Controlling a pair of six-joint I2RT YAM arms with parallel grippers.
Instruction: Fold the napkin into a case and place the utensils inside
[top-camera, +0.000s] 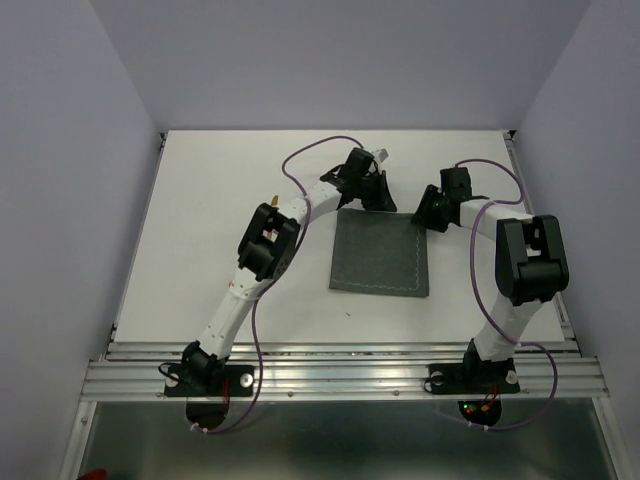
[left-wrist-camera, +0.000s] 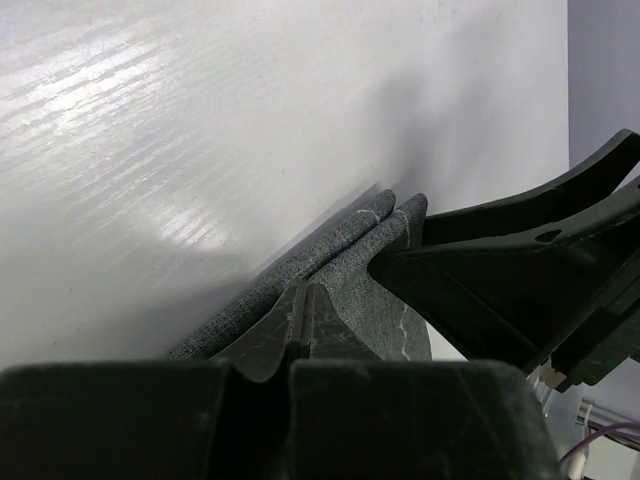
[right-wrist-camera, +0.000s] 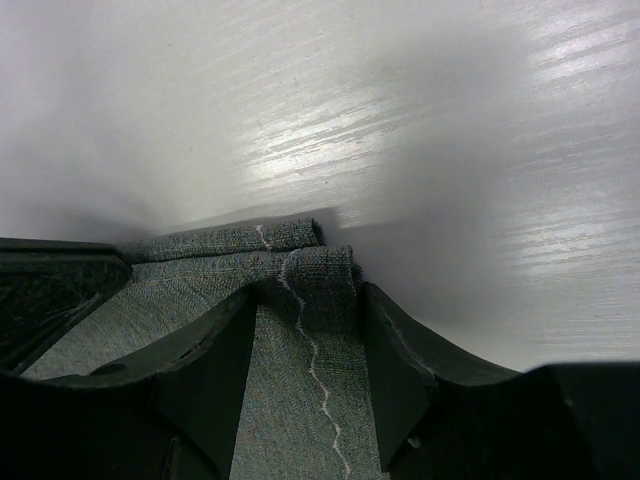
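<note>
A dark grey napkin (top-camera: 375, 255), with a pale stitched line, lies on the white table, its far edge doubled in the wrist views. My left gripper (top-camera: 380, 203) is at that far edge, shut, its tips over the fabric (left-wrist-camera: 355, 285) in the left wrist view; nothing clearly shows between them. My right gripper (top-camera: 427, 216) is at the far right corner, part open, its fingers either side of the folded corner (right-wrist-camera: 320, 280) in the right wrist view.
Small tan objects (top-camera: 274, 200), perhaps utensils, lie partly hidden behind the left arm. The white table (top-camera: 200, 200) is clear on the left and in front. Grey walls border it.
</note>
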